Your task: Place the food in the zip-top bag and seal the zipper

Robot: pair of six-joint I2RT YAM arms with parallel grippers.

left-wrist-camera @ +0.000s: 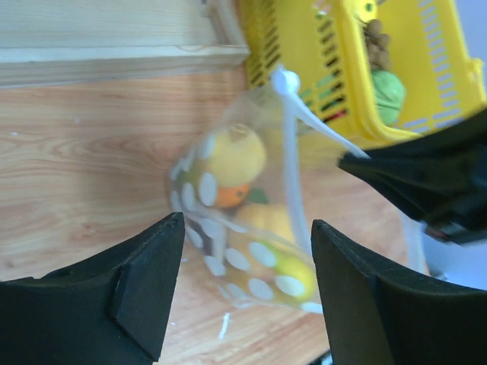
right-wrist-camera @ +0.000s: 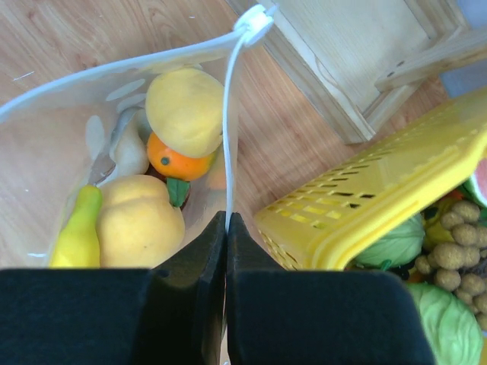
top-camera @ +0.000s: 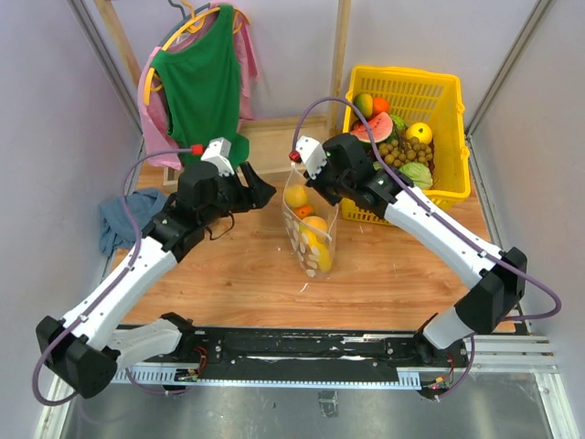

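A clear zip top bag (top-camera: 309, 240) stands mid-table holding food: a yellow fruit (right-wrist-camera: 184, 112), an orange (right-wrist-camera: 175, 160), a peach-like piece (right-wrist-camera: 139, 220) and a yellow pear (right-wrist-camera: 77, 236). My right gripper (top-camera: 315, 186) is shut on the bag's top edge, along the zipper strip (left-wrist-camera: 293, 167). My left gripper (top-camera: 258, 186) is open, left of the bag and apart from it, with the bag beyond its fingers in the left wrist view.
A yellow basket (top-camera: 443, 91) of toy produce stands back right. A wooden frame (top-camera: 283, 137) with hanging clothes is at the back, a blue cloth (top-camera: 128, 219) at left. The front of the table is clear.
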